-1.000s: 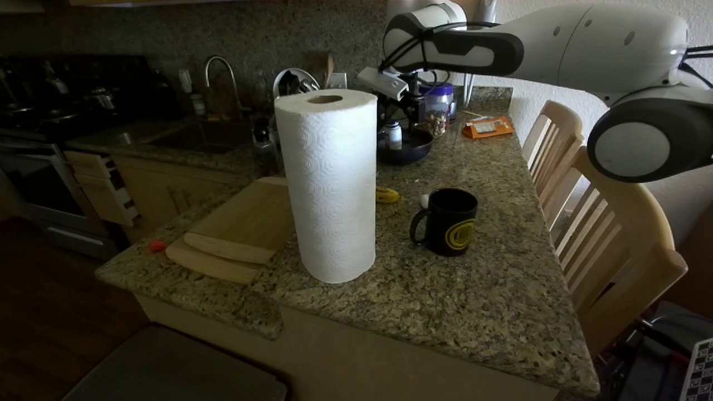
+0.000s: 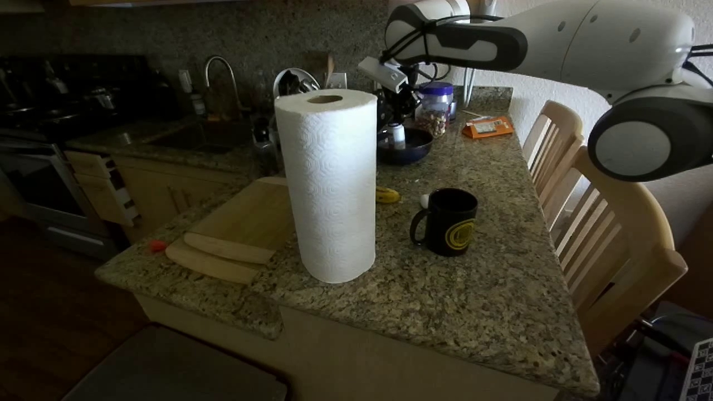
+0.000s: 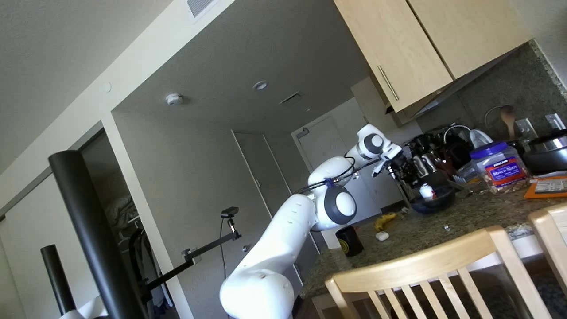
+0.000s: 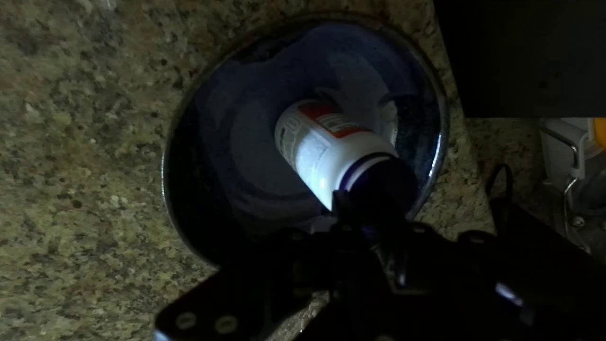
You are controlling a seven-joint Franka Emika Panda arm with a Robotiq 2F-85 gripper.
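Observation:
A white bottle (image 4: 318, 148) with a red-and-white label and dark cap (image 4: 389, 179) stands inside a dark blue bowl (image 4: 187, 113). In exterior view 1 the bottle (image 2: 397, 136) shows upright above the bowl's rim (image 2: 418, 152). My gripper reaches down over the bowl at the cap end, one dark finger (image 4: 342, 204) against or just before the cap in the wrist view. The other finger is lost in shadow, so how tightly the fingers stand around the cap cannot be made out. From the side, the gripper (image 2: 403, 110) is directly above the bottle.
A nut jar (image 2: 434, 110) and an orange packet (image 2: 488, 127) stand behind the bowl. Nearer are a banana (image 2: 387, 195), a black mug (image 2: 452, 221) and a tall paper towel roll (image 2: 331, 187). Cutting boards (image 2: 234, 220) lie left; the counter's right side is clear.
My gripper has shifted slightly left and over the bottle's top. The bottle appears a little to the right of where it was; the bowl has stayed.

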